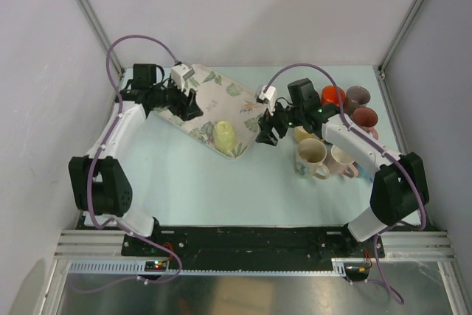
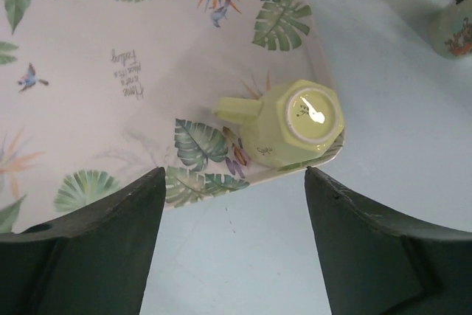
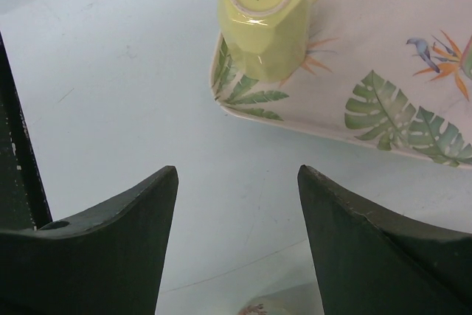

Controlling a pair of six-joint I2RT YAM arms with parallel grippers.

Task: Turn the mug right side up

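The pale yellow mug (image 1: 224,137) stands upside down on the near right corner of the floral tray (image 1: 206,103), its base ring facing up (image 3: 262,23) and its handle (image 2: 237,110) out to the side. My left gripper (image 1: 189,107) hangs open above the tray, up and left of the mug, with nothing between its fingers. My right gripper (image 1: 269,130) is open to the right of the mug, over bare table beside the tray, also empty.
Several mugs and cups stand on the right of the table, among them a large cream mug (image 1: 310,155) and an orange one (image 1: 333,95). The near left and middle of the table (image 1: 192,189) are clear.
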